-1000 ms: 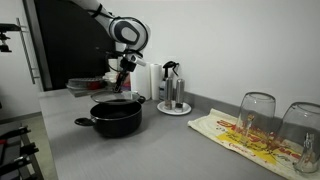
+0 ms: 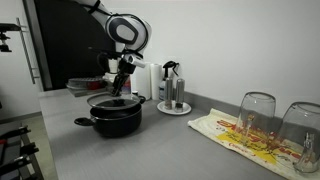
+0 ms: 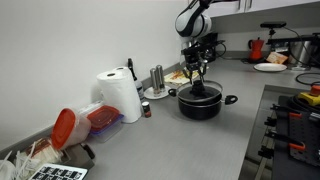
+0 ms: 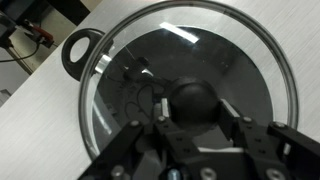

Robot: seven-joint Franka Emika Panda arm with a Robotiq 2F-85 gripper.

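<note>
A black pot (image 2: 118, 122) with two side handles stands on the grey counter. At its mouth is a clear glass lid (image 3: 212, 92) with a dark round knob (image 4: 193, 101). My gripper is shut on that knob, one finger on each side. In exterior view 1 the lid sits slightly tilted and off towards the left of the pot; whether its rim touches the pot, I cannot tell. Through the glass, the wrist view shows the pot's dark interior and one handle (image 4: 80, 54).
Two metal grinders (image 2: 179, 93) stand on a white plate behind the pot. Upturned glasses (image 2: 256, 112) rest on a patterned towel at the right. A paper towel roll (image 3: 117, 95) and red-lidded plastic food containers are left in exterior view 2. The front counter is clear.
Over the last second, the gripper and lid have come down towards the pot and shifted slightly left in exterior view 1. The pot stays put.
</note>
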